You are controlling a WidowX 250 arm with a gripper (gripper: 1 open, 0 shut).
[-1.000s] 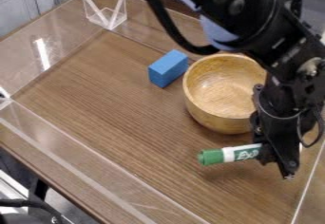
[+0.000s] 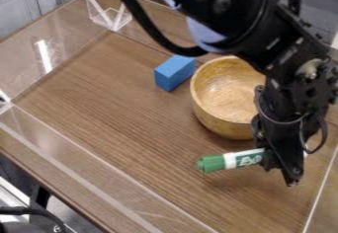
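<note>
My black gripper (image 2: 271, 158) reaches down at the right, shut on a green and white marker (image 2: 227, 161) that lies sideways, its green end pointing left. The marker is held just in front of a yellow-tan bowl (image 2: 216, 100), low over the wooden table. Whether it touches the surface I cannot tell. Part of the bowl's right side is hidden behind the arm.
A blue block (image 2: 175, 73) sits left of the bowl. Clear plastic borders run along the table's left side and front. The wooden surface (image 2: 113, 118) to the left and in front is free.
The gripper and marker have shifted slightly to the left in the view. The bowl and blue block have stayed put.
</note>
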